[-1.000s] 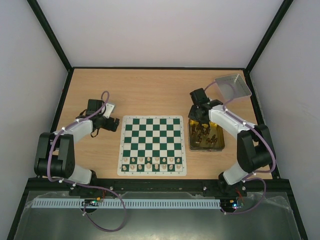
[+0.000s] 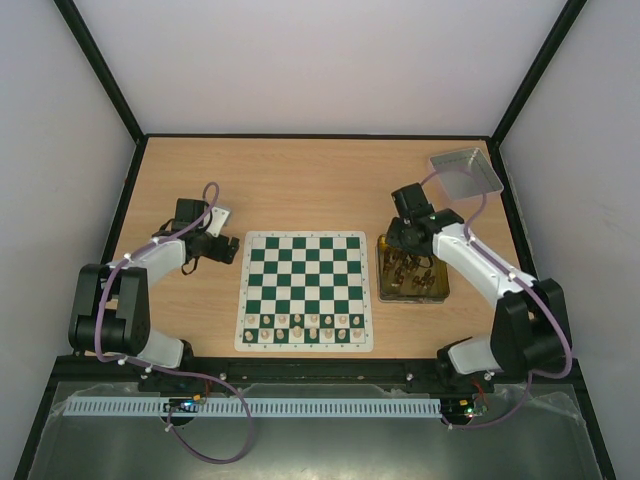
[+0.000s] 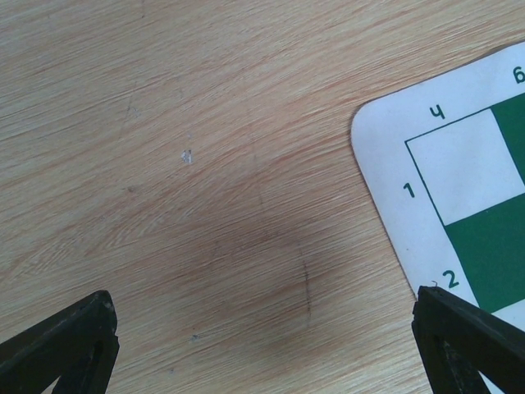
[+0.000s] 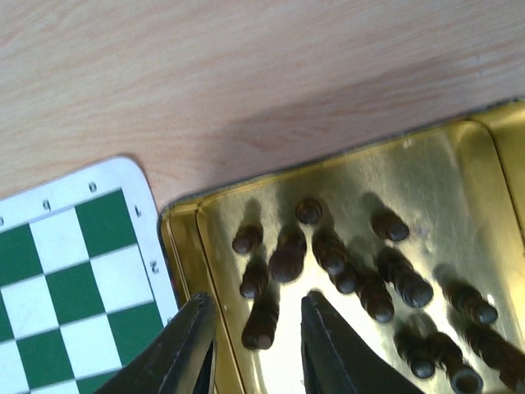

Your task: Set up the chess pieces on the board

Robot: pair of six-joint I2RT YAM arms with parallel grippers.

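Note:
The green and white chess board (image 2: 305, 240) lies flat at the middle of the table, with two rows of light pieces (image 2: 297, 332) on its near side. Dark brown pieces (image 4: 287, 254) stand or lie in a gold-coloured tray (image 4: 459, 152) to the right of the board. My right gripper is over the tray's left part, its fingers (image 4: 184, 349) apart, with a dark piece (image 4: 260, 327) showing between and beyond them; none looks gripped. Left of the board, my left gripper is open above bare wood, nothing between its fingers.
An empty clear container (image 2: 466, 174) sits at the back right corner. Behind the board, the wooden table (image 2: 290, 185) is free. The gold tray's raised rim (image 2: 379, 275) stands close to the board's right edge.
The left arm, board and light pieces are unmoved.

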